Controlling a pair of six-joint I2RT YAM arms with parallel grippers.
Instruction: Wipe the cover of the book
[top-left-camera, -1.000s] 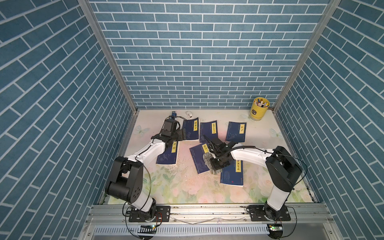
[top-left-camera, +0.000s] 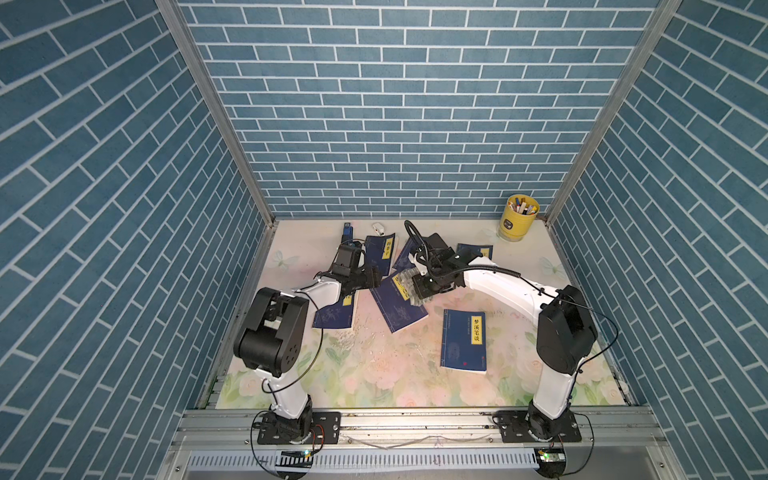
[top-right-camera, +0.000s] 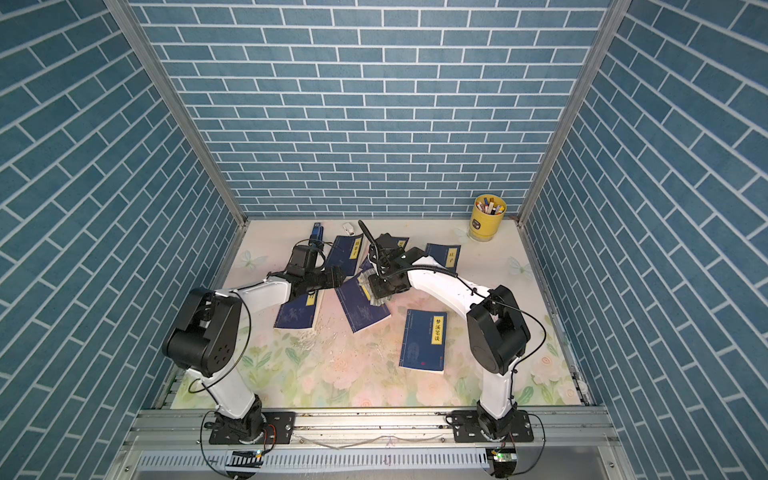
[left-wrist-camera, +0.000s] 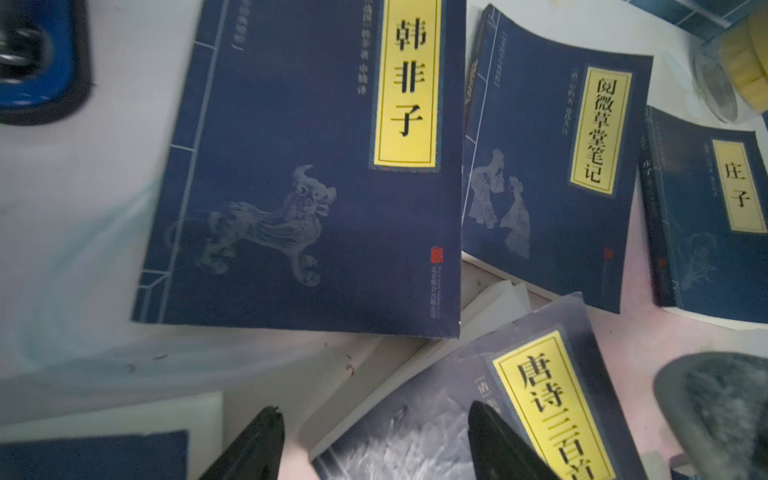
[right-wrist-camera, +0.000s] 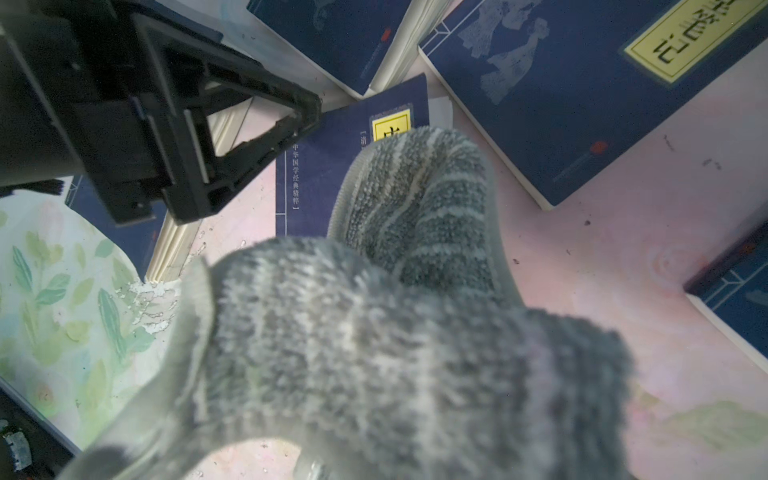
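Note:
A dark blue book (top-left-camera: 397, 310) with a yellow title label lies tilted in the middle of the table. Bunched grey striped cloth (right-wrist-camera: 424, 336) lies over part of its cover near the label in the top views, and my right gripper (top-left-camera: 421, 286) is shut on it. The cloth hides that gripper's fingertips in the right wrist view. My left gripper is partly open at the book's far left corner; between its fingers the left wrist view shows the book's cover (left-wrist-camera: 416, 424), with the label beyond the right finger.
Other blue books lie around it: one at front right (top-left-camera: 463, 341), one at left (top-left-camera: 334, 313), several along the back. A yellow pen cup (top-left-camera: 516, 220) stands at back right. White crumbs (top-left-camera: 348, 336) dot the bare front-left table.
The right gripper and cloth have moved back and left over the middle book. That book has shifted backward, and the one behind it has turned. The left gripper has moved right.

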